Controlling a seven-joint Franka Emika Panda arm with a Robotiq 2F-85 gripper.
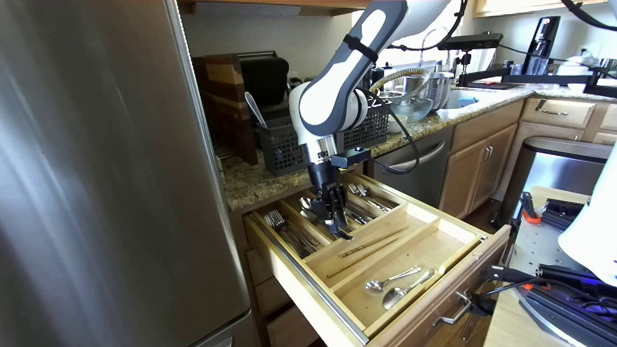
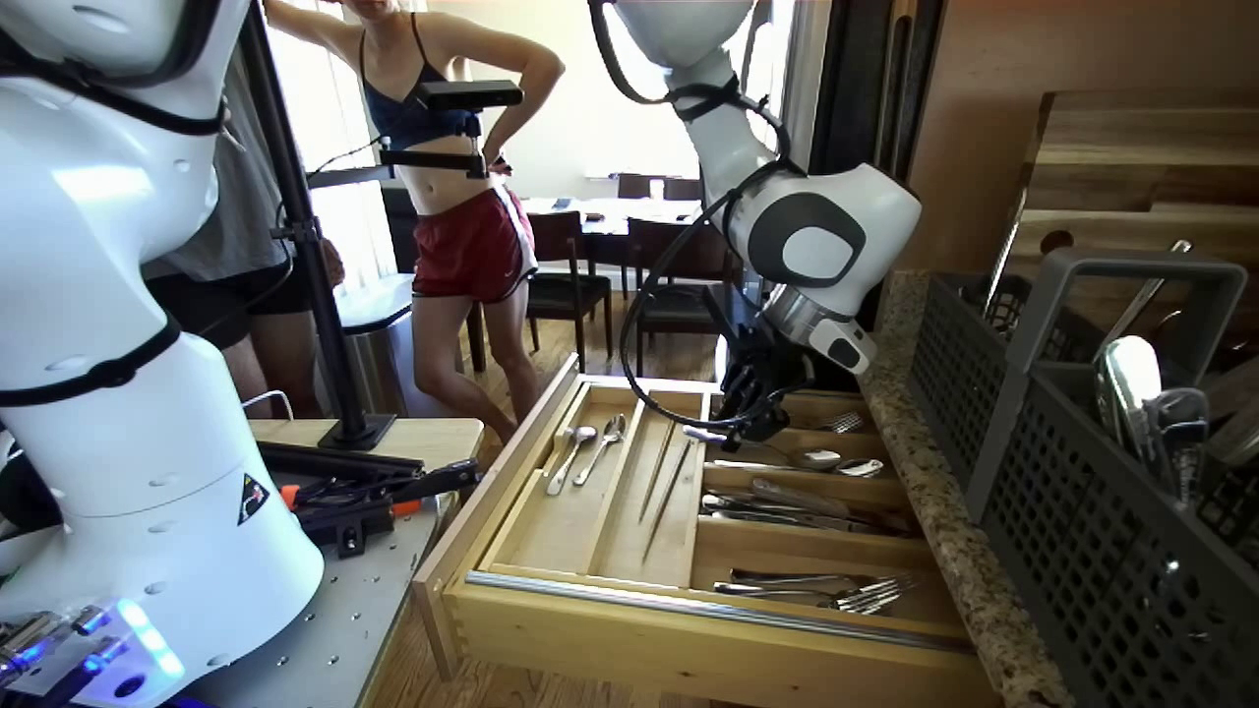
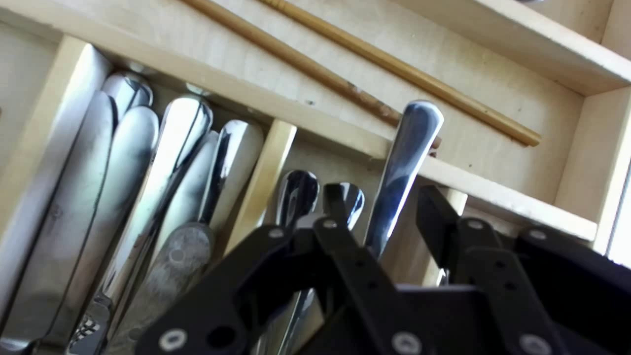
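Observation:
My gripper is inside the open drawer, over the spoon compartment, its fingers part open. A shiny metal handle (image 3: 408, 165) rises at a slant between the black fingers, with a gap visible on each side. Its end leans over the divider towards the chopsticks (image 3: 408, 71); its lower part is hidden by the gripper. From the far side, that handle end (image 2: 704, 436) shows beside the gripper (image 2: 744, 431). Other spoons (image 2: 820, 459) lie in the same compartment. Two more spoons (image 1: 396, 296) rest in the front tray section.
Knives (image 3: 83, 219) fill the neighbouring compartment, and forks (image 1: 274, 219) lie in one at the drawer's side. Wooden dividers (image 3: 263, 183) stand close to the fingers. A grey dish rack (image 2: 1062, 507) sits on the counter behind the drawer. The front section has bare room.

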